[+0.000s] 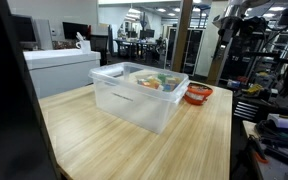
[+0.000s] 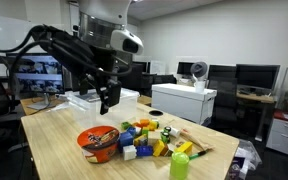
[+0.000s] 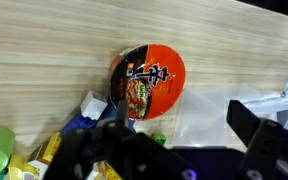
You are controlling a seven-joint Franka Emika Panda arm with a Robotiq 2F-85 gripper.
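Note:
An orange-red instant-noodle cup point(image 2: 102, 154) with a black character and a picture of noodles on its closed lid stands on the table. In the wrist view the cup point(image 3: 168, 91) lies just beyond my gripper, with a dark character and a colored picture on its lid. My gripper is open, its fingers wide apart and nothing between them. In exterior view 2 the gripper point(image 2: 106, 102) hangs above the bowl, apart from it. Exterior view 1 shows the cup point(image 1: 196, 96) at the table's far right end, behind the clear bin point(image 1: 129, 101).
Several colored blocks point(image 2: 160, 149) lie beside the cup, with a green cylinder point(image 2: 179, 166) near the front. The clear plastic bin stands close to the bowl in the wrist view. Bare wooden tabletop point(image 1: 104, 145) is free on the bin's near side.

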